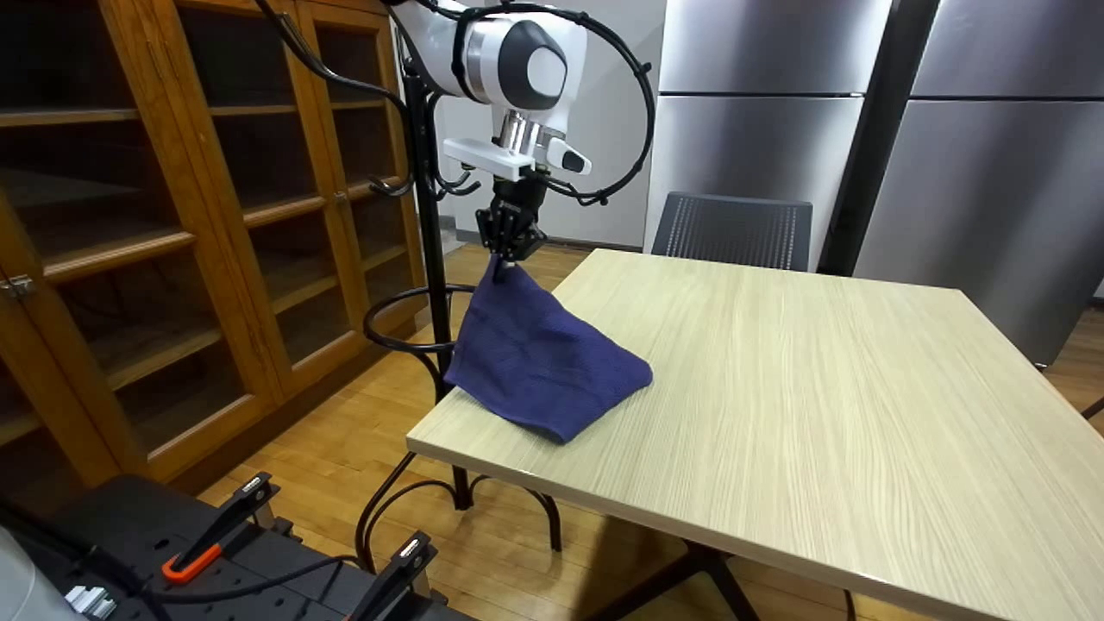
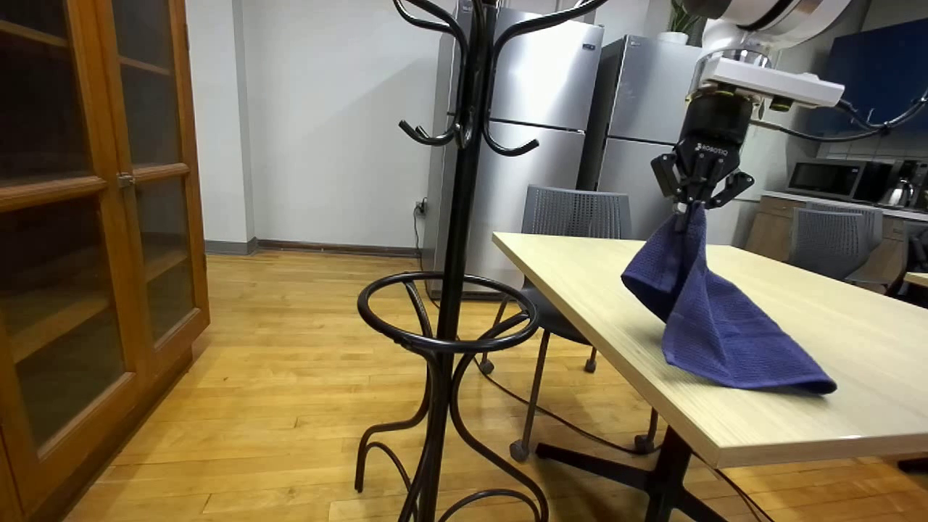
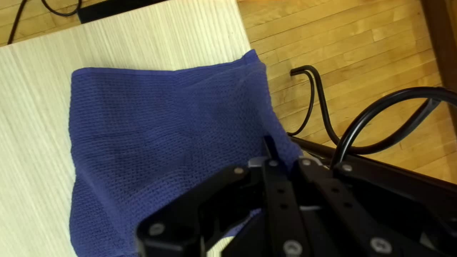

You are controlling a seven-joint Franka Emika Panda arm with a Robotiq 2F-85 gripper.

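A dark blue towel [image 1: 548,357] hangs by one corner from my gripper [image 1: 504,265], which is shut on it above the table's left edge. Its lower part still rests on the pale wooden table [image 1: 807,393]. From the second exterior view, the cloth [image 2: 739,339] drapes down in folds from the fingertips to the tabletop. In the wrist view the towel [image 3: 171,141] spreads out below, and its pinched corner lies between the black fingers.
A black coat stand [image 2: 461,217] with curved hooks and a ring stands on the floor just beyond the table's left edge. Glass-doored wooden cabinets [image 1: 238,207] are farther left. A grey chair [image 1: 735,229] sits behind the table. Most of the tabletop is clear.
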